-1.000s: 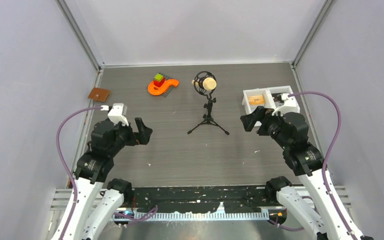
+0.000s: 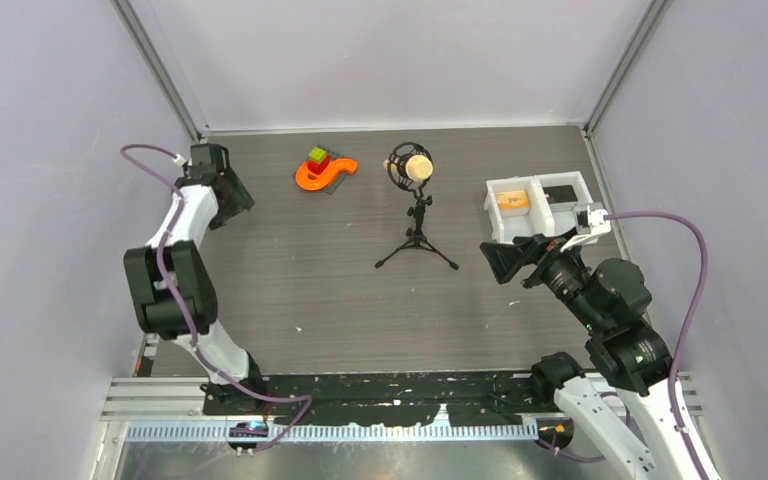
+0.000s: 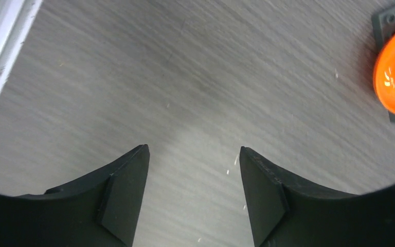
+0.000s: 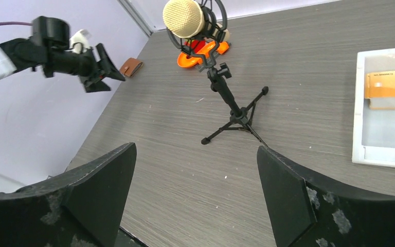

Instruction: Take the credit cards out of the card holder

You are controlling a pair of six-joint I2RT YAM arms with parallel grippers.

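The brown card holder [image 4: 131, 67] lies by the left wall at the table's far left, as the right wrist view shows. In the top view my left arm covers it, and the left wrist view has none of it; no cards can be made out. Close beside it, toward the middle of the table, is my left gripper, its fingers apart over bare table with nothing between them. On the right side my right gripper hangs open and empty, in front of the white tray.
An orange toy track [image 2: 325, 172] with coloured bricks sits at the back left. A microphone on a black tripod [image 2: 417, 240] stands mid-table. The white divided tray [image 2: 493, 187], holding an orange box [image 2: 512, 201], is at the right. Centre-front table is clear.
My left arm has swung to the far left and back, and now covers the card holder in the top view. The right gripper has shifted only slightly.
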